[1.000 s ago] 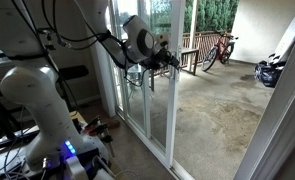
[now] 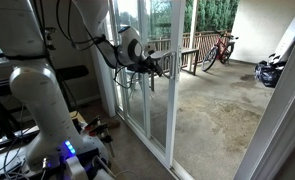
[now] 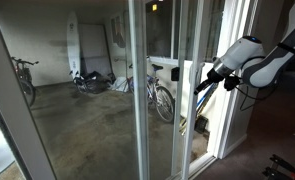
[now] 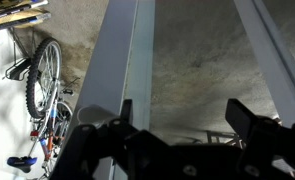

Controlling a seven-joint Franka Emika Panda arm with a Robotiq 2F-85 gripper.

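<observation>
In exterior view 1 a glass door with a white frame post [image 2: 174, 100] stands in front of my white arm. My gripper [image 2: 155, 68] is at about mid-height of the door, just left of that post. Exterior view 2 shows the gripper [image 3: 207, 83] close to a white door post [image 3: 192, 100]; contact cannot be told. In the wrist view my gripper is open, its two dark fingertips wide apart. Only bare floor shows between them. A pale frame bar [image 4: 105, 60] runs beside the left finger, and another bar [image 4: 269, 50] lies at the right.
Beyond the door, a concrete floor [image 2: 222, 110] lies mostly clear. A red bicycle [image 2: 219, 50] and a dark covered item [image 2: 269, 72] stand at the back. Another bicycle [image 3: 161, 98] is near the door. Cables [image 2: 17, 150] lie around my base.
My gripper has drawn back to the left and slightly down, away from the white post. The door and the background look unchanged.
</observation>
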